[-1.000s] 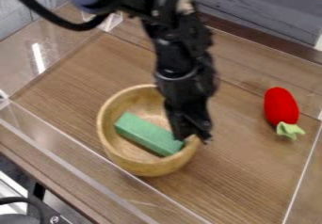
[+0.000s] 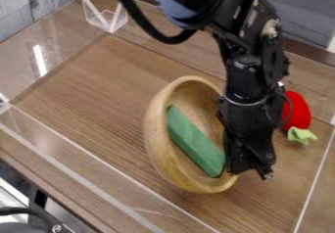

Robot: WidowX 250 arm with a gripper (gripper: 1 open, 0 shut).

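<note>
A tan bowl (image 2: 171, 174) stands tilted on the wooden table, with a green block (image 2: 195, 141) lying inside it. My black gripper (image 2: 233, 166) is down at the bowl's right side, shut, its tips at the rim; whether it pinches the rim is hard to tell. Behind the arm on the right, a red object (image 2: 299, 110) with a pale green tip is partly hidden.
The table (image 2: 92, 100) is bare to the left of the bowl. A clear plastic piece (image 2: 105, 12) is at the back left. Table edges run along the lower left and the back.
The gripper has moved right, and the bowl has shifted right with it and tilted up, carrying the green block. The arm now partly covers the red object.
</note>
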